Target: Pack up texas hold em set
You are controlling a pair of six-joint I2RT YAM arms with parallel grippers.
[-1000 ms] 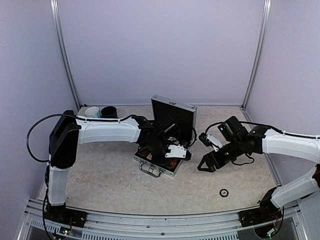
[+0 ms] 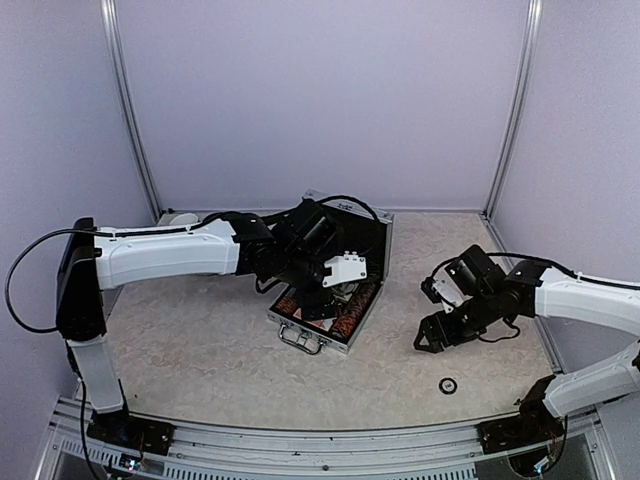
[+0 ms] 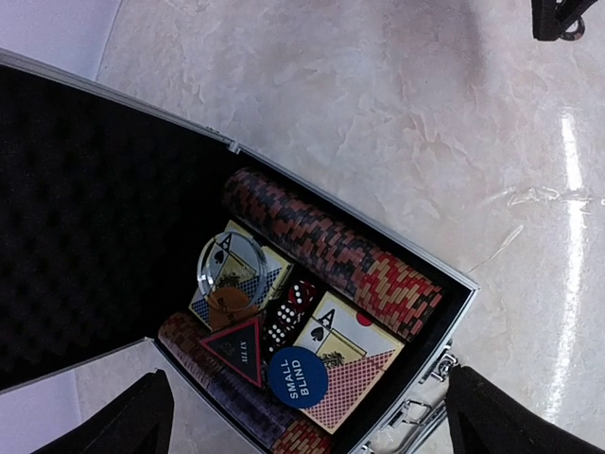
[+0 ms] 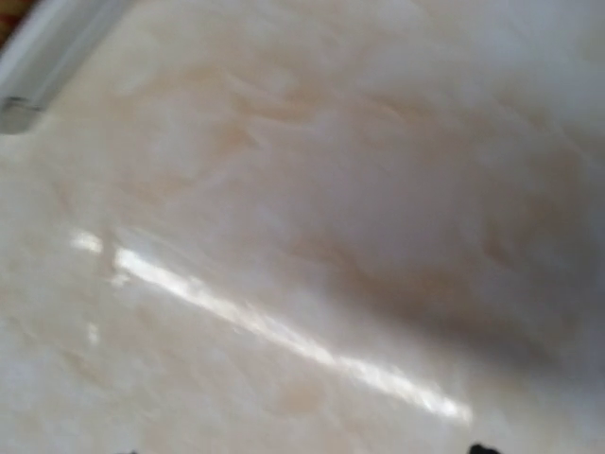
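Note:
The silver case (image 2: 345, 349) stands with its lid up in the top view, partly behind my left arm. From the left wrist view it holds rows of chips (image 3: 359, 270), two card decks (image 3: 357, 364), red dice (image 3: 301, 295), a blue SMALL BLIND disc (image 3: 298, 376), a triangular ALL IN marker (image 3: 236, 348) and a clear round disc (image 3: 233, 271) on the farther deck. Above this case my left gripper is open and empty. A round black-and-white disc (image 2: 448, 386) lies on the table. My right gripper (image 2: 428, 337), fingertips apart, is above and behind that disc, not touching it.
A white cup (image 2: 183, 219) shows partly behind the left arm at the back left. The table (image 2: 210, 350) is clear in front of the case and around the loose disc. In the right wrist view a case corner (image 4: 19, 109) appears at upper left.
My left arm has drawn back left and up from the case, now covering more of the lid and cups. The right gripper has shifted right and slightly toward the front. The loose disc has not moved.

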